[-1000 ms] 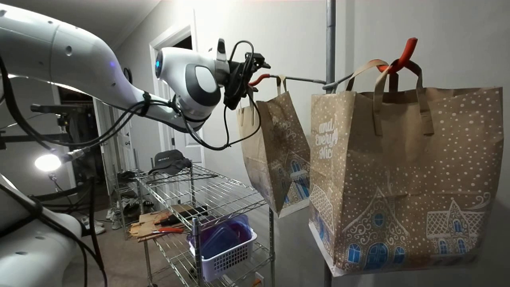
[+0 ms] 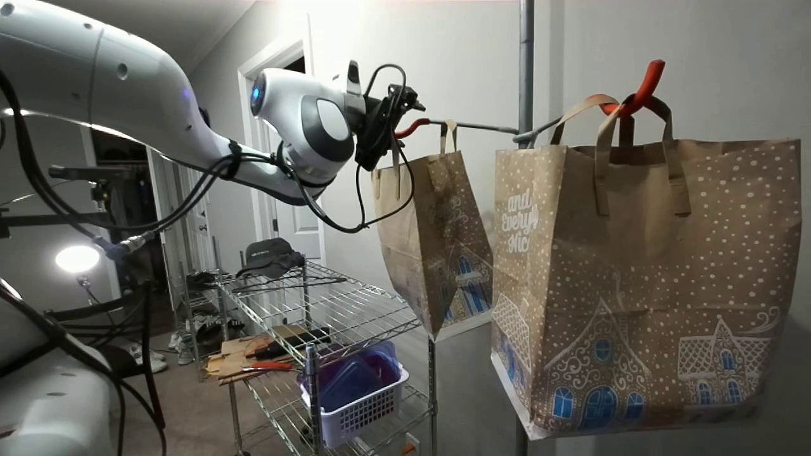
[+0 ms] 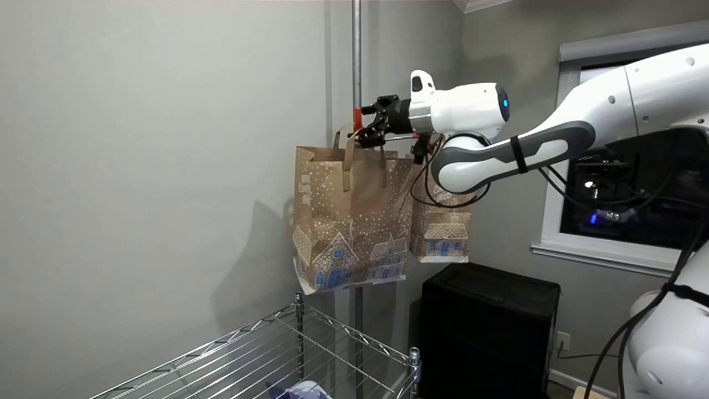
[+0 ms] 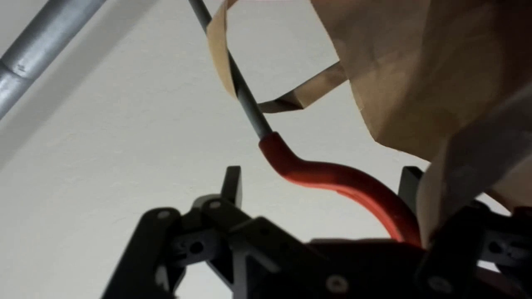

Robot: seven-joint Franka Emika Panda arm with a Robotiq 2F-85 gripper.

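A brown paper bag printed with white dots and blue-windowed houses hangs from a grey rod with a red hook end. In the wrist view one paper handle loops over the rod's grey part. A second paper strap crosses close by my right finger; whether they touch, I cannot tell. My gripper is open, its fingers on either side of the red hook end, which curves toward the right finger. Exterior view 2 shows the gripper beside the bag tops, partly overlapping a handle.
A larger matching bag hangs on another red hook across the grey pole. Below stands a wire shelf with a cap and a purple-filled basket. A black box sits near the window.
The bag near my gripper has swung slightly left in exterior view 1 and turned a little. The arm has shifted slightly; the larger bag looks much the same.
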